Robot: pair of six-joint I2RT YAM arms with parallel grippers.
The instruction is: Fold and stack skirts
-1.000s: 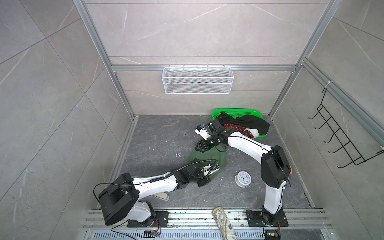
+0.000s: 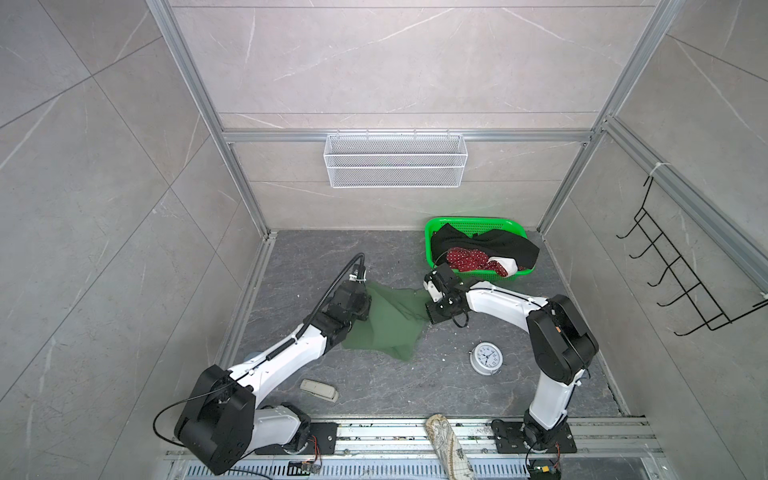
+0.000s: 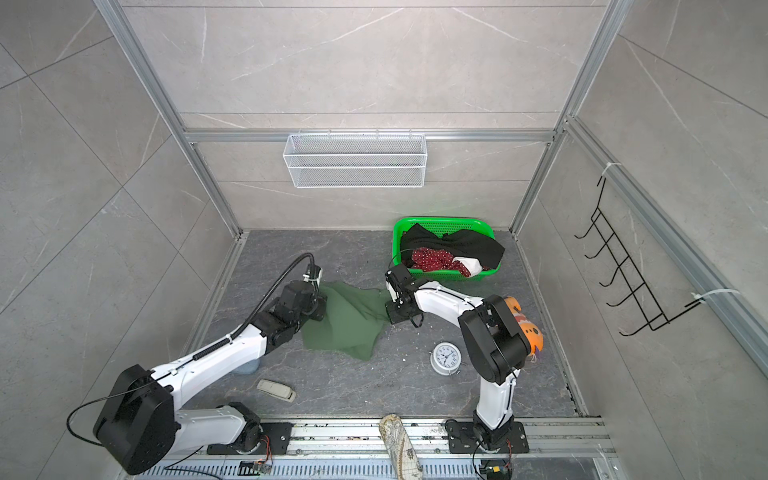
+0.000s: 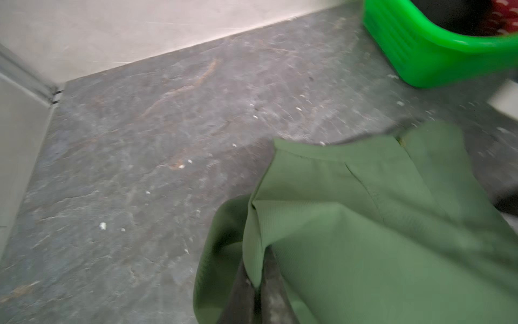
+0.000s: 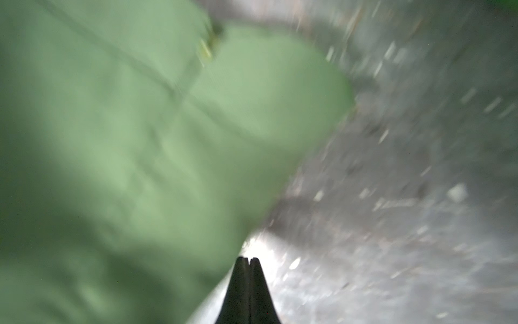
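Observation:
The green skirt (image 2: 392,320) lies spread on the grey floor between the two grippers. My left gripper is shut on a fold of its edge, with cloth pinched between the fingers. In the right wrist view my right gripper is shut with nothing between its fingertips. The skirt (image 5: 215,145) passes to the left of those fingers, outside them, its edge close to the tips. A waistband with a seam shows along the skirt's far side.
A green basket (image 2: 436,221) at the back right holds black and red dotted cloth. A white clock (image 2: 485,358) stands at front right, a beige object (image 2: 319,390) at front left. An orange item (image 3: 528,332) sits behind the right arm. The back left floor is clear.
My left gripper has swung back and left, pulling the skirt's edge along. The right gripper has gone from open over the cloth to shut at its right side, and now sits slightly further right. Its fingers missed the green skirt as they closed and caught none of the cloth.

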